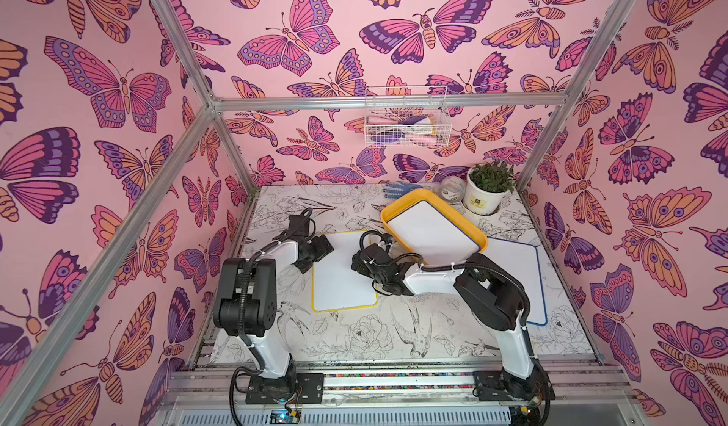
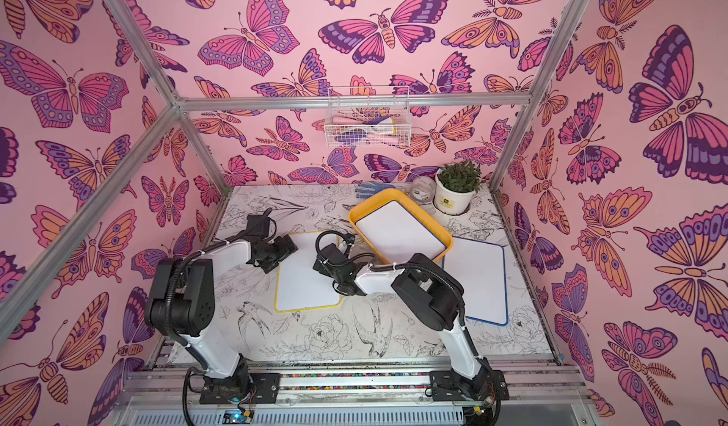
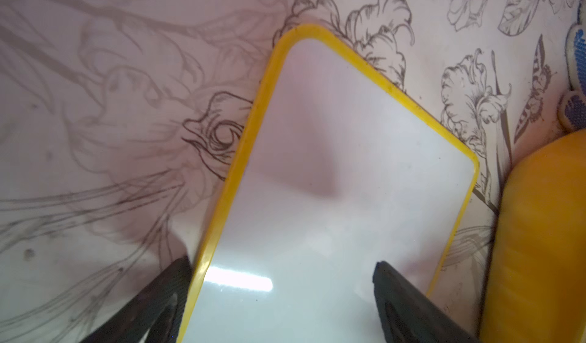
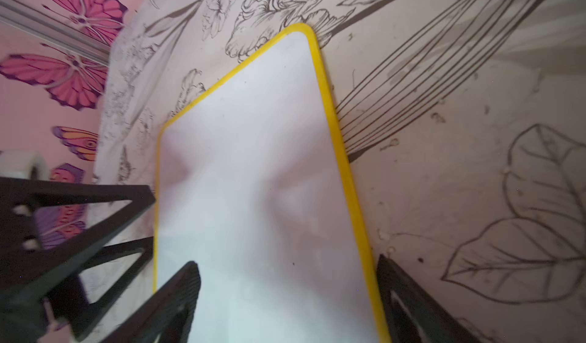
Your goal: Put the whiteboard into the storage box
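A white whiteboard with a yellow rim (image 1: 341,282) lies flat on the table between my two arms. The yellow storage box (image 1: 390,217) stands behind and to the right of it, with a dark-rimmed whiteboard (image 1: 432,229) lying in it. My left gripper is open at the board's left side, one finger (image 3: 164,300) close by the yellow rim and the other over the white face. Open too, my right gripper is at the right side, a finger (image 4: 399,294) right beside the rim. Contact with the rim is hard to judge.
A blue-rimmed whiteboard (image 2: 474,282) lies at the right, partly behind the right arm in the top left view. A potted plant (image 1: 489,187), a clear jar (image 1: 452,189) and a blue glove (image 1: 398,189) stand or lie along the back. The front middle of the table is clear.
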